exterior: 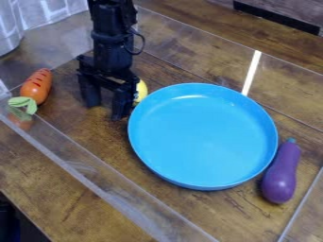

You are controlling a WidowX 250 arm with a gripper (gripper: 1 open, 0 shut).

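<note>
The black gripper (109, 90) is low over the wooden tabletop, left of a large blue plate (202, 132). A yellow object (139, 93), mostly hidden, sits behind its right side, by the plate's left rim. Whether the fingers are open or shut is unclear. An orange toy carrot (36, 87) with a pale green top lies at the left. A purple eggplant (279, 175) lies right of the plate.
A white and grey patterned cloth hangs at the top left corner. A clear plastic edge runs along the lower left. The table behind the plate is open, with a white strip on it.
</note>
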